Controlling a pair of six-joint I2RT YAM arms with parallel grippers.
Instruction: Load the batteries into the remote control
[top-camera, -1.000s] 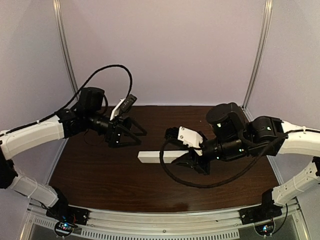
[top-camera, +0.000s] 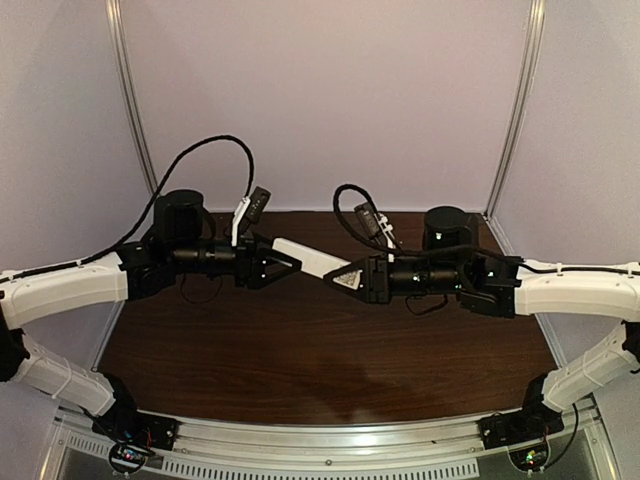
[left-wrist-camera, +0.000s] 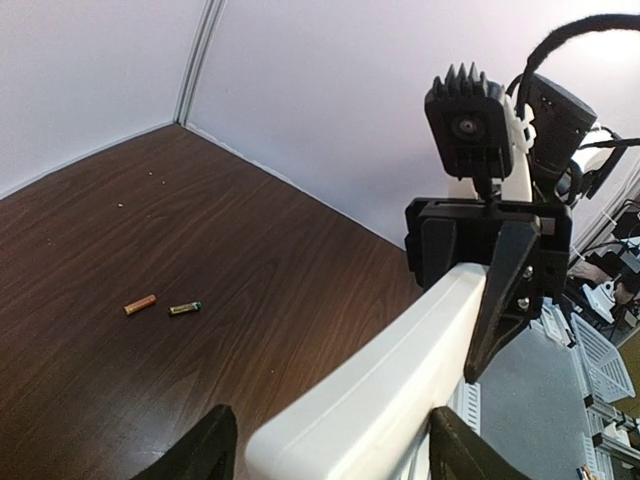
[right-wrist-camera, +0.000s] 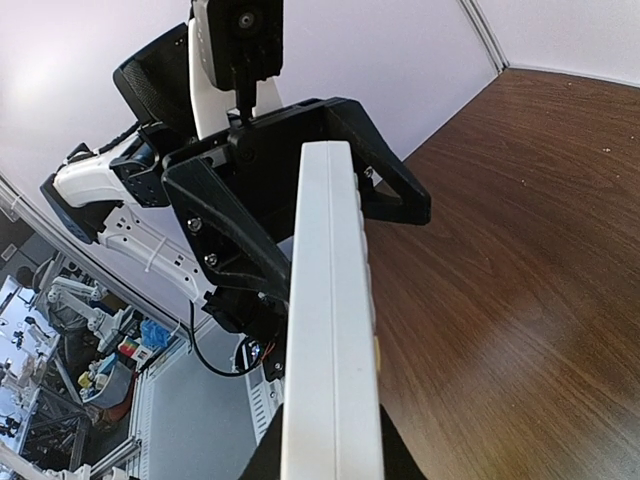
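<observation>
A white remote control (top-camera: 310, 258) is held up in the middle, its right end in my right gripper (top-camera: 348, 278), which is shut on it. The remote (right-wrist-camera: 330, 310) stretches away from that gripper toward my left gripper (top-camera: 285, 262), whose fingers are around the remote's left end; whether they press on it I cannot tell. In the left wrist view the remote (left-wrist-camera: 365, 385) reaches between both grippers. An orange battery (left-wrist-camera: 140, 304) and a gold-and-dark battery (left-wrist-camera: 185, 308) lie apart on the table.
The dark wooden table (top-camera: 330, 370) is mostly bare beneath the arms. Pale walls (top-camera: 320, 100) enclose it at the back and sides, with a metal rail (top-camera: 330, 430) along the front edge.
My right gripper has raised and turned the remote. My left gripper has moved right, so its fingers now reach around the remote's left end.
</observation>
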